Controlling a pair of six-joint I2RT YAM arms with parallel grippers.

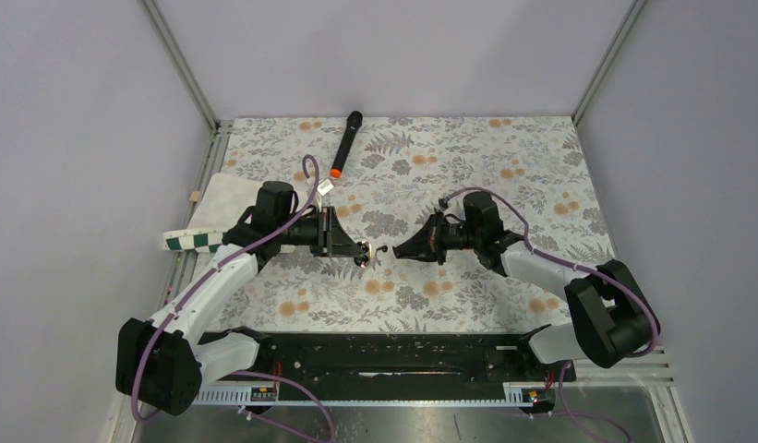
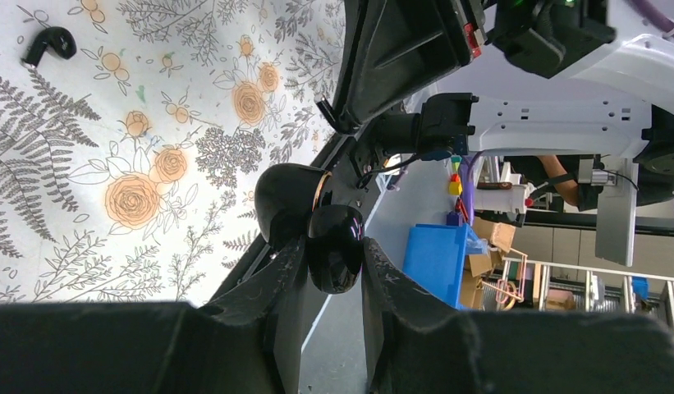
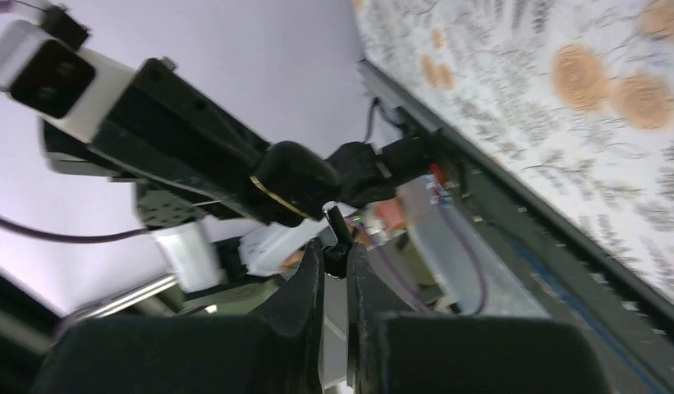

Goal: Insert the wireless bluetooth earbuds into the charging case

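My left gripper is shut on the open black charging case (image 2: pixel 292 201), held above the table; it shows at the middle of the top view (image 1: pixel 363 256). My right gripper is shut on a black earbud (image 3: pixel 341 230) with a pale metal tip, held facing the case from the right side in the top view. Another black earbud (image 2: pixel 52 41) lies on the floral table surface (image 2: pixel 87 205), beyond the case in the left wrist view.
A microphone (image 1: pixel 347 143) with an orange end lies at the back. A white pad (image 1: pixel 213 203) and a green-white strip (image 1: pixel 190 240) lie on the left. The back right of the table (image 1: pixel 523 157) is clear.
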